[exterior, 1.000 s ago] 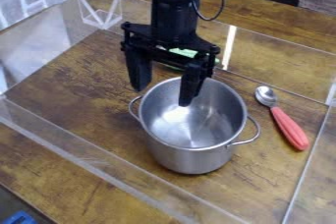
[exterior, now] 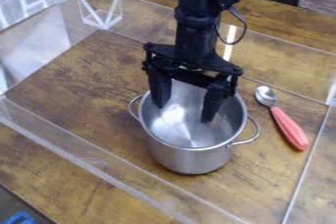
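Note:
My black gripper point(exterior: 186, 95) hangs over the stainless steel pot point(exterior: 190, 151), its two fingers apart and reaching down into the mouth of the pot, with nothing visible between them. The pot has a loop handle on each side and stands on the wooden table. The inside of the pot is partly hidden behind the fingers.
A spoon with a red handle point(exterior: 293, 133) lies right of the pot. The wooden table point(exterior: 73, 95) is bare to the left. Clear panels edge the workspace. A small blue object point(exterior: 16, 218) is at the bottom left corner.
My gripper has moved right and somewhat down over the pot. A green object seen behind the gripper earlier is now hidden. The pot and spoon have not moved.

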